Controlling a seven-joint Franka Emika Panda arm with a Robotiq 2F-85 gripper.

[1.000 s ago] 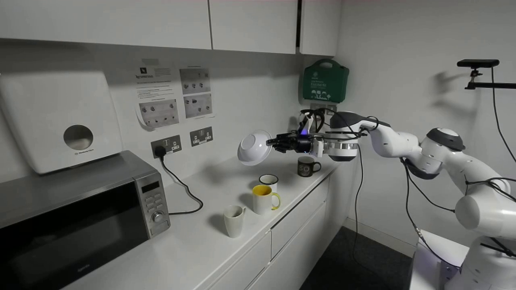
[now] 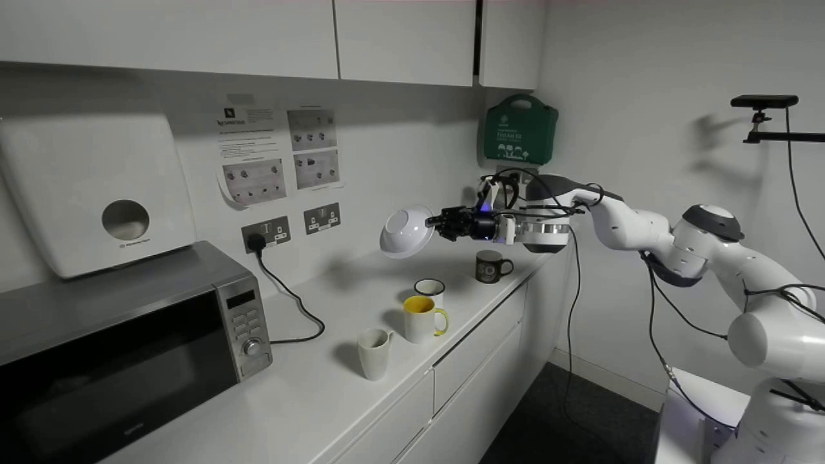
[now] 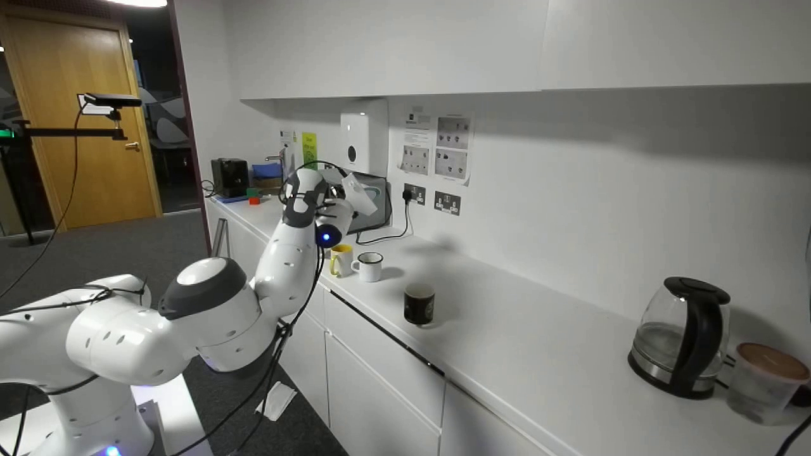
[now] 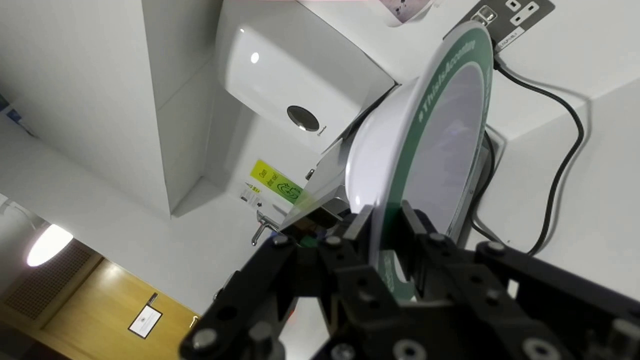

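A white bowl (image 2: 405,232) with a green lettered band inside its rim is held in the air, tipped on its side. My gripper (image 2: 434,222) is shut on the bowl's rim, one finger on each face of the wall. In the wrist view the bowl (image 4: 384,141) rises between the fingertips of the gripper, its green band facing right. From the other side, the bowl (image 3: 359,194) shows partly behind the arm. Below it on the counter (image 2: 325,386) stand a white mug (image 2: 374,356), a yellow-lined mug (image 2: 419,321), a dark-rimmed white mug (image 2: 430,289) and a black mug (image 2: 488,267).
A microwave (image 2: 131,325) occupies the counter's left end, its cable (image 2: 298,309) running to a wall socket. Cabinets (image 2: 402,38) hang above. A glass kettle (image 3: 680,338) and a lidded tub (image 3: 766,380) stand at the far end. Counter between black mug and kettle is clear.
The bowl and my gripper have risen very slightly, with the bowl still between the fingers. The mugs have not moved.
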